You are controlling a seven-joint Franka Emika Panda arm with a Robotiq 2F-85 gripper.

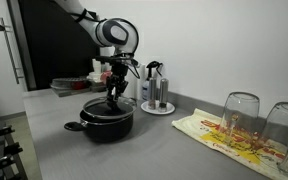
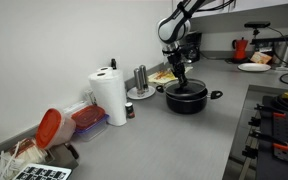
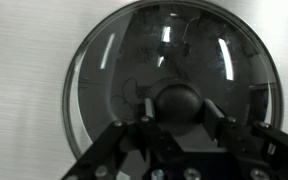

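A black pot with side handles stands on the grey table. Its glass lid sits at the pot's top, nearly level; whether its rim rests fully on the pot I cannot tell. My gripper is shut on the lid's round black knob, with a finger on either side. From the opposite side, the pot shows below the gripper. In the wrist view the glass lid fills the middle, and its glass shows the dark pot beneath.
Behind the pot, a white plate carries metal shakers. Two upturned glasses stand on a yellow patterned cloth at right. A paper towel roll and several containers line the wall. The table's front is clear.
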